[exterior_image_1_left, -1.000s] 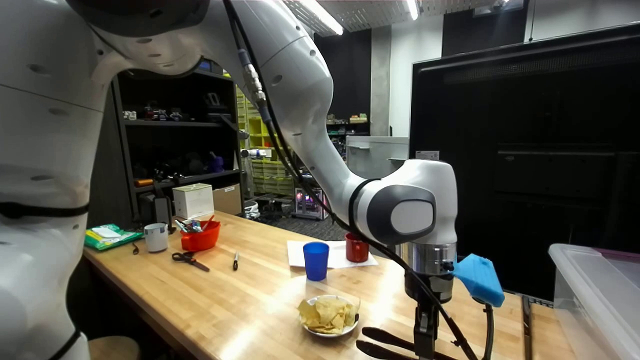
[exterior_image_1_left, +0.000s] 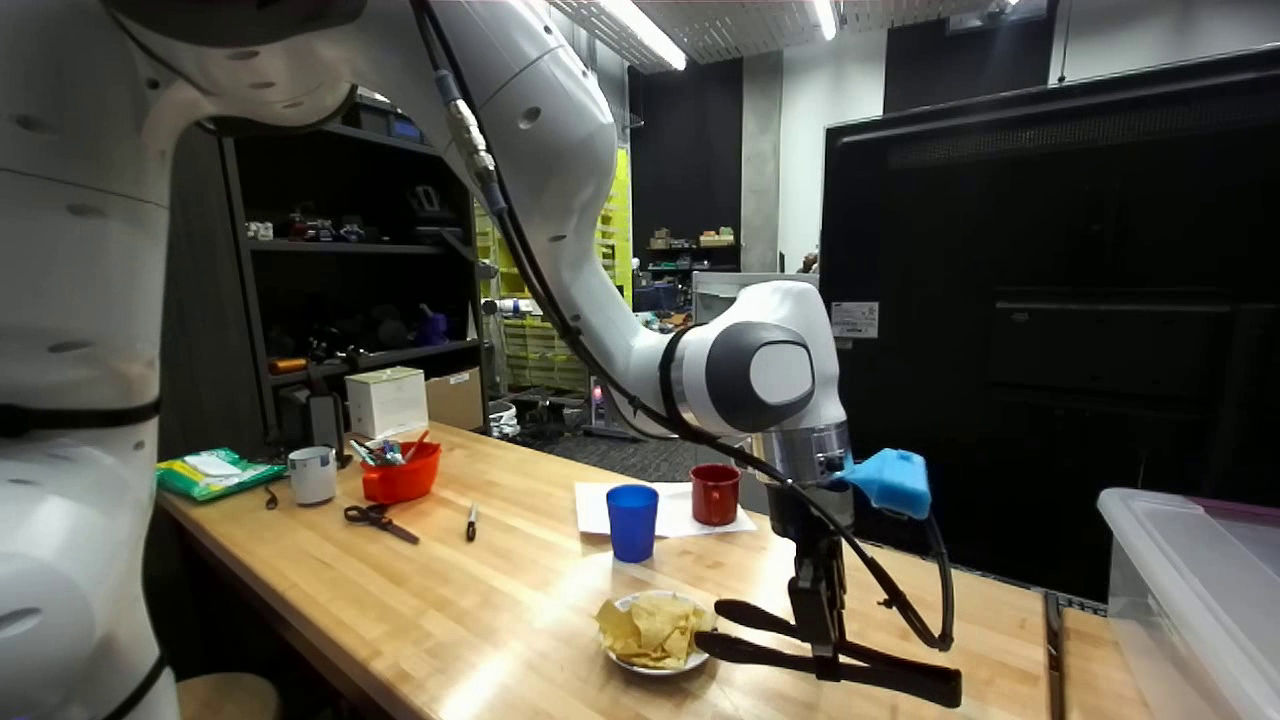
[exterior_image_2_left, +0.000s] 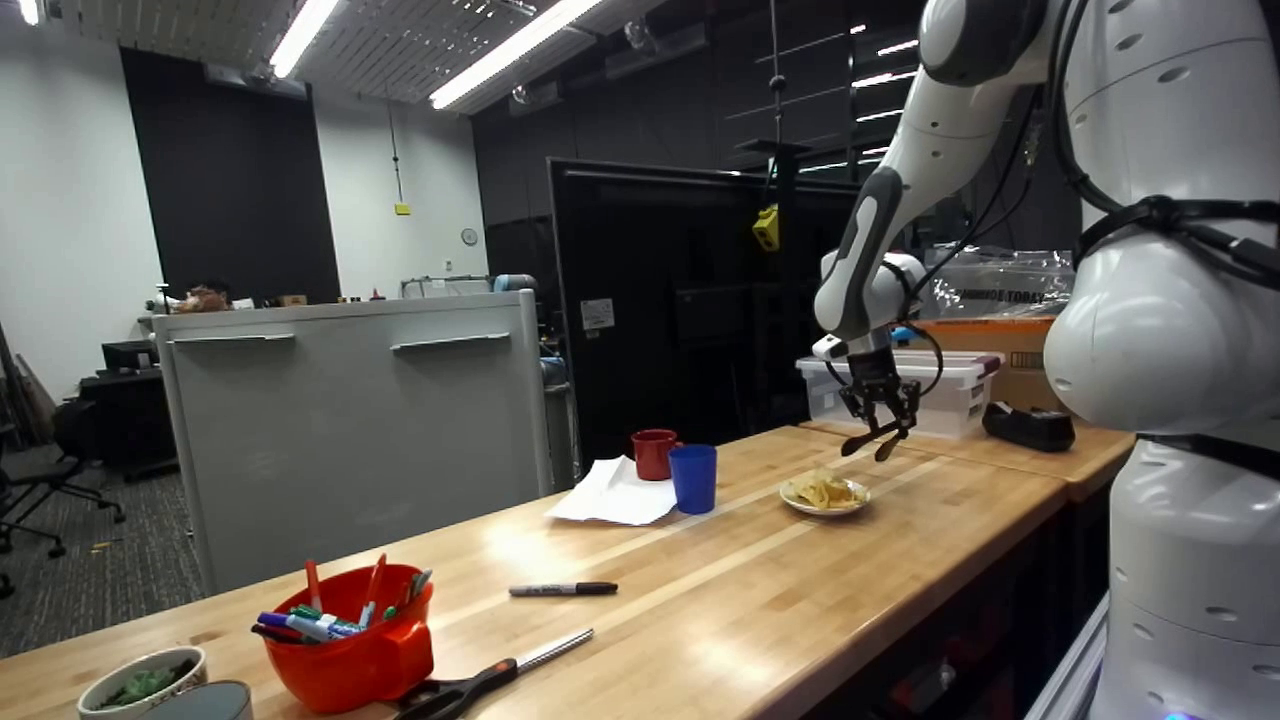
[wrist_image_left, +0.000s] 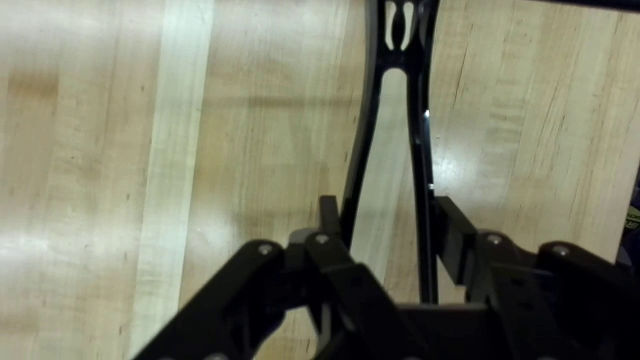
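Note:
My gripper (exterior_image_1_left: 821, 624) is part open around a pair of black tongs (exterior_image_1_left: 906, 680) it holds, which hang above the table to the right of a small plate of chips. In the wrist view, my fingers (wrist_image_left: 453, 231) press the outside of the two tong arms; the tongs' joined end (wrist_image_left: 399, 59) lies towards the top, and a narrow gap separates the arms. The other ends are hidden there. Seen from exterior view 1, the tong tips reach leftward and overlap the right rim of the white plate (exterior_image_1_left: 654, 670). Yellow chips (exterior_image_1_left: 657, 626) are heaped on that plate.
Behind the plate stand a blue cup (exterior_image_1_left: 632, 523) and a red mug (exterior_image_1_left: 715, 496), with white paper (exterior_image_1_left: 594, 506) under or beside them. Scissors (exterior_image_1_left: 381, 522), a marker (exterior_image_2_left: 564, 589) and a red pen holder (exterior_image_1_left: 402, 478) lie farther off. A clear bin (exterior_image_1_left: 1182, 576) borders the right.
The plate, chips, cup and mug look unmoved.

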